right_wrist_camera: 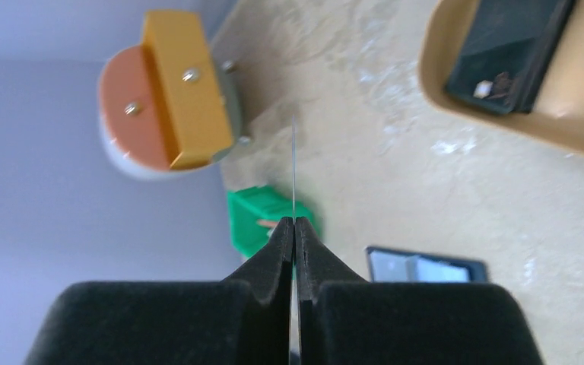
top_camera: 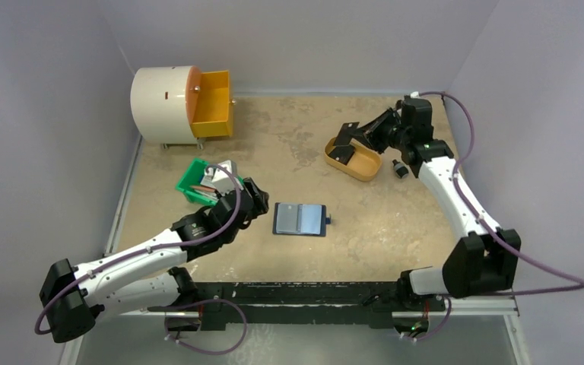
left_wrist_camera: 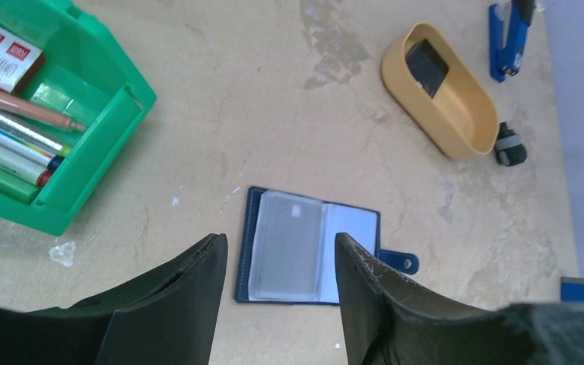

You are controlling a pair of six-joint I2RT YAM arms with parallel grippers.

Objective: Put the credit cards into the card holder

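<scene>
The open card holder [top_camera: 299,219] lies flat on the table, with clear sleeves and a dark blue cover. My left gripper stands open above it, nothing between its fingers. At the upper right, my right gripper [top_camera: 359,134] is shut on a black credit card [top_camera: 346,134], raised over the tan basket [top_camera: 364,169]. In the right wrist view that held card [right_wrist_camera: 293,163] is edge-on, a thin line rising from the fingertips. More black card surface shows inside the basket, a dark card [left_wrist_camera: 427,67] leaning at its end; how many lie there I cannot tell.
A green box [left_wrist_camera: 114,144] of pens is left of the holder. Behind it stands a white drum with an orange drawer [top_camera: 213,106]. A small dark bottle [left_wrist_camera: 510,145] and a blue stapler [left_wrist_camera: 508,42] sit beside the basket. Mid-table is bare except for the open card holder.
</scene>
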